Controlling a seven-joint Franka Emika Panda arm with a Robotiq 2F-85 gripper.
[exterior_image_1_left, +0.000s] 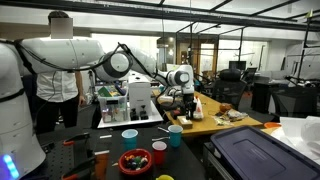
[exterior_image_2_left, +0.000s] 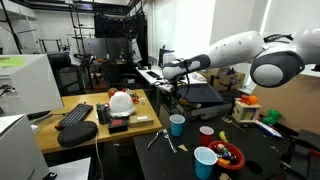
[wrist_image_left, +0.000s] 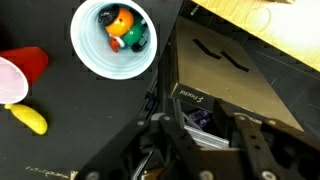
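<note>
My gripper reaches in from the bottom of the wrist view. Its dark fingers stand apart, with nothing seen held between them. Ahead of it lies a brown cardboard box (wrist_image_left: 215, 65) with two dark slots. To the upper left, a pale blue cup (wrist_image_left: 115, 55) holds small orange, red, green and black things. A red cup (wrist_image_left: 30, 60) and a yellow curved piece (wrist_image_left: 28, 118) lie at the left edge. Exterior view 1 puts the gripper (exterior_image_1_left: 187, 104) near the wooden table, its fingertips too small to read.
Nearer the arm's base stand a red bowl (exterior_image_1_left: 133, 170) with small items, another blue cup (exterior_image_1_left: 130, 137) and a small red cup (exterior_image_1_left: 159, 154). A large dark lidded bin (exterior_image_1_left: 265, 155) fills the right. The wooden table (exterior_image_2_left: 75, 102) carries a keyboard and several objects.
</note>
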